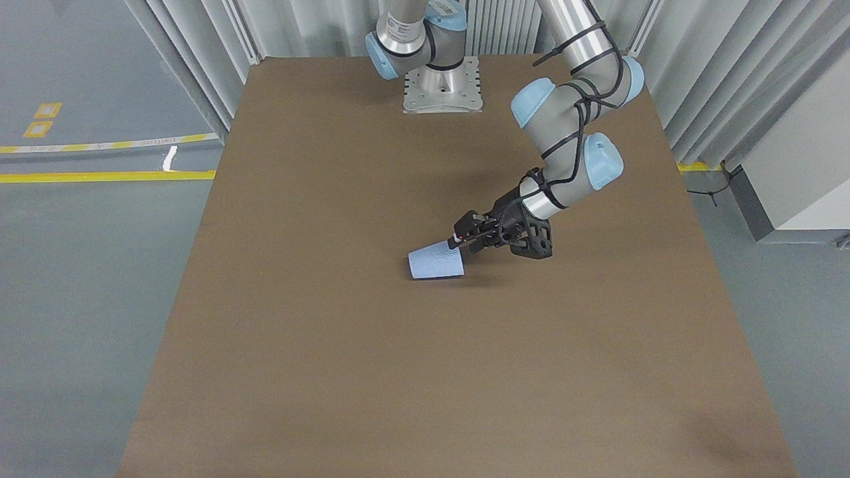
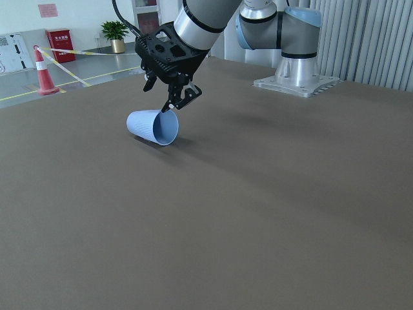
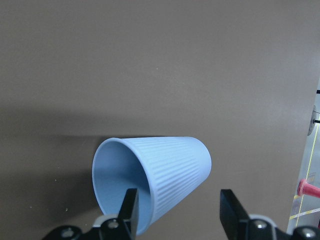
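A light blue ribbed cup [image 1: 434, 261] lies on its side on the brown table, its open end toward my gripper [image 1: 463, 245], which hangs just above that end. In the left view the cup [image 2: 142, 124] shows its rim beneath the black fingertips of the gripper [image 2: 157, 97]. The wrist view has the cup [image 3: 172, 170] between and just beyond my two fingers, which stand apart with the gripper open; one finger overlaps the cup's mouth in that view.
The brown table [image 1: 319, 358] is otherwise clear. The white robot base plate [image 1: 418, 99] sits at the back edge, curtains behind it. A traffic cone [image 2: 45, 77] stands on the floor off the table.
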